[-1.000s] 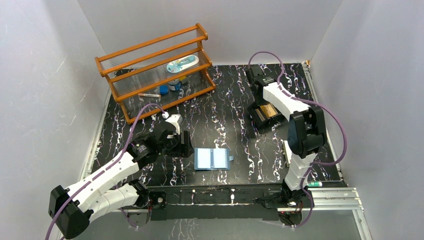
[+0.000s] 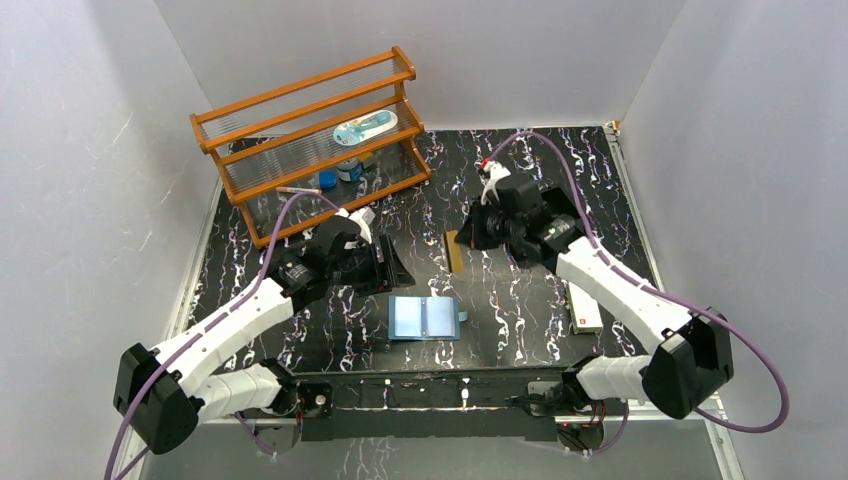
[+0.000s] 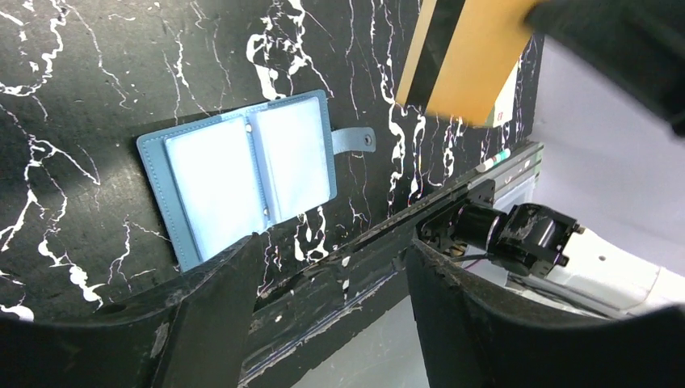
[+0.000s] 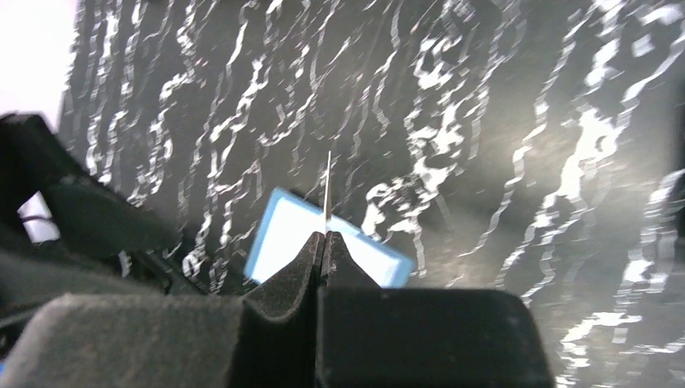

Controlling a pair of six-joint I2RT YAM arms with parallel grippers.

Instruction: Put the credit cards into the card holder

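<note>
The open light-blue card holder (image 2: 408,317) (image 3: 210,184) lies flat at the front middle, its strap to the right. A gold card with a dark stripe (image 2: 454,252) is held upright by my right gripper (image 2: 465,240), shut on it; in the right wrist view it shows edge-on above the fingertips. My left gripper (image 2: 398,268) stands open left of that card, above and behind the holder, with nothing between its fingers.
A wooden shelf (image 2: 300,180) with small items stands at the back left. A dark box (image 2: 555,200) at the right is mostly hidden by the right arm. A pale box (image 2: 585,310) lies at the right front.
My right gripper has moved from the dark box toward the middle, bringing out a gold card. My left gripper has moved slightly right and back toward it.
</note>
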